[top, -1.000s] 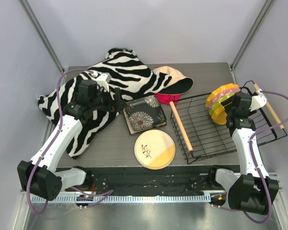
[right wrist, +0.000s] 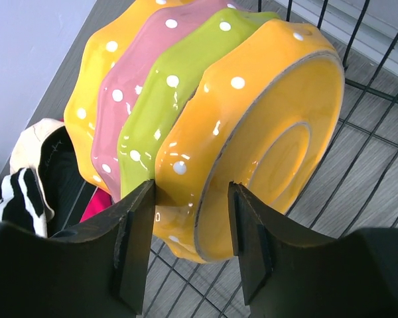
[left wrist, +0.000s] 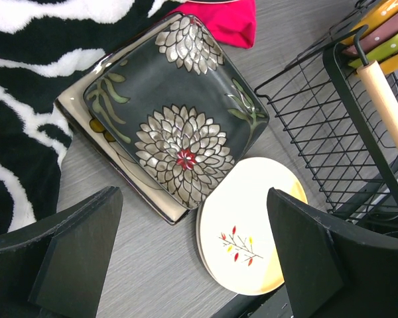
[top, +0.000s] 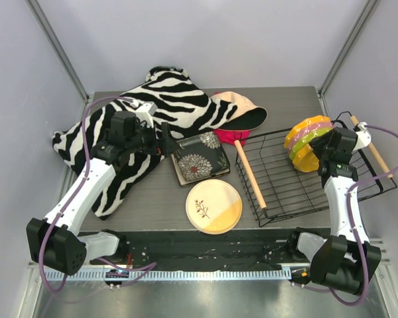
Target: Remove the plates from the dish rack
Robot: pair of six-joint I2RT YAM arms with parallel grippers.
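Several polka-dot plates in yellow, pink, green and orange (right wrist: 225, 112) stand on edge in the black wire dish rack (top: 278, 199) at the right. My right gripper is at the front orange plate, its fingers part open around the lower left rim, one finger against the dotted side, the other over the plate's face. My left gripper stands open, empty, above the left side near stacked dark floral square plates (left wrist: 182, 139). A cream round plate (top: 213, 207) with a sprig design lies on the table left of the rack.
A zebra-striped cloth (top: 106, 179) covers the back left, with a cap (top: 242, 109) and red cloth behind the square plates. The rack's wooden handles (top: 251, 175) run along both sides. Bare table shows at the front left.
My right arm has shifted slightly at the plates over the last second. The plates look unchanged, and my left arm has shifted slightly to the right.
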